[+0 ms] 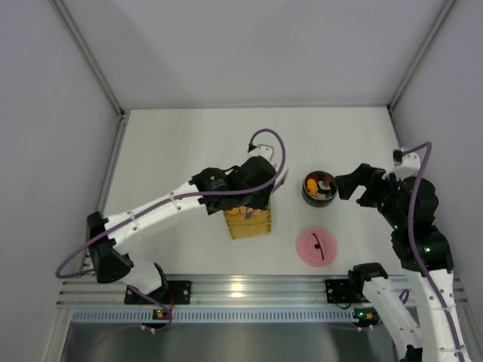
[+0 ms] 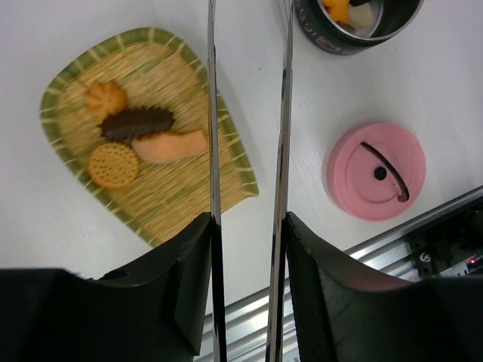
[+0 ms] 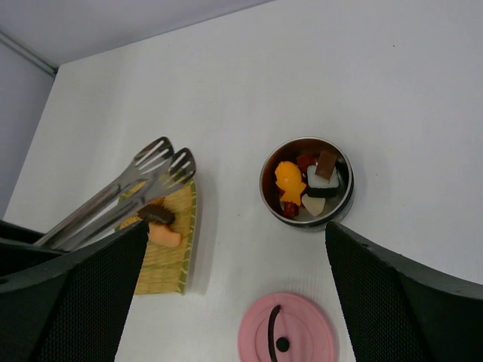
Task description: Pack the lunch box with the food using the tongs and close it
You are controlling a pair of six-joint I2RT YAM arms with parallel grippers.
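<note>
My left gripper has its fingers around a pair of steel tongs, one long strip along each finger. In the right wrist view, the slotted tong tips sit slightly apart over the mat, and I see no food between them. On the green-edged woven mat lie a round biscuit, a dark ridged piece, a pinkish sausage shape and an orange star-shaped piece. The round black lunch box holds several food pieces. My right gripper stands open and empty near it.
A pink round lid with a black handle lies flat in front of the lunch box. The white table is bare at the back and left. A metal rail runs along the front edge.
</note>
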